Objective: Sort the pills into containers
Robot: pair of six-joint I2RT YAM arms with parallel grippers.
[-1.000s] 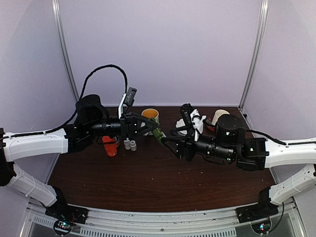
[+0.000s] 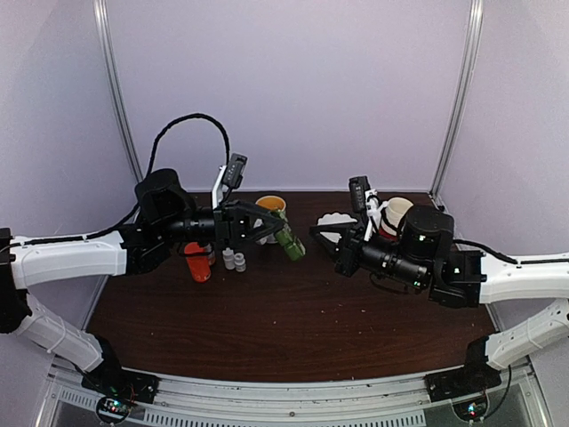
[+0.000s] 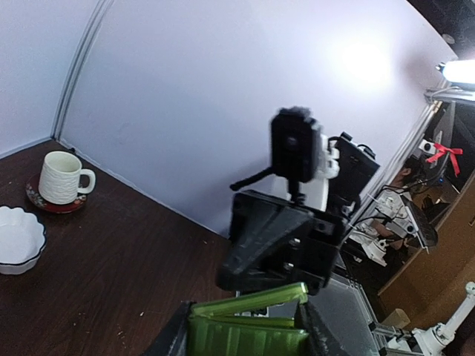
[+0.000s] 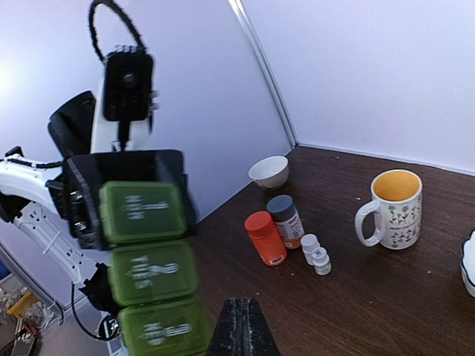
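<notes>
Tilted in mid-air, the green pill organizer (image 2: 289,242) hangs from my left gripper (image 2: 270,222), which is shut on its upper end. Its lids, numbered 1 to 3, face the right wrist view, blurred at the left. In the left wrist view one lid of the organizer (image 3: 249,334) stands partly raised. My right gripper is shut with nothing between its fingers; the organizer is to their left, outside them. Behind stand an orange bottle (image 4: 266,239), a grey-capped bottle (image 4: 286,222) and two small white vials (image 4: 320,261).
A floral mug (image 4: 395,211) and a white bowl (image 4: 269,171) stand toward the back. A fluted white dish (image 3: 18,239) and a white cup (image 3: 61,178) on a red saucer are farther right on the table. The front of the dark tabletop (image 2: 293,329) is clear.
The right gripper drew away to the right from the organizer's lower end. The organizer stays in the left gripper, which barely moved.
</notes>
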